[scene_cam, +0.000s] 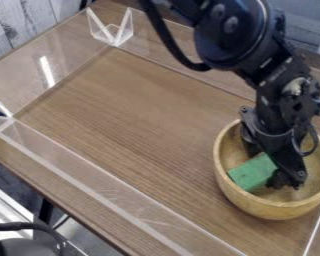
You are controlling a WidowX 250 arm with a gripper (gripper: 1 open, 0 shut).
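A wooden bowl (270,208) sits at the right of the table, holding a green block (252,172). My gripper (275,168) reaches down into the bowl at the green block, its black body covering part of it; its fingertips are partly hidden, so their grip on the block is unclear.
The wooden table (129,130) is mostly bare to the left and middle. A clear angular object (111,28) stands at the back left. Black cables and fittings lie beyond the table's lower left edge.
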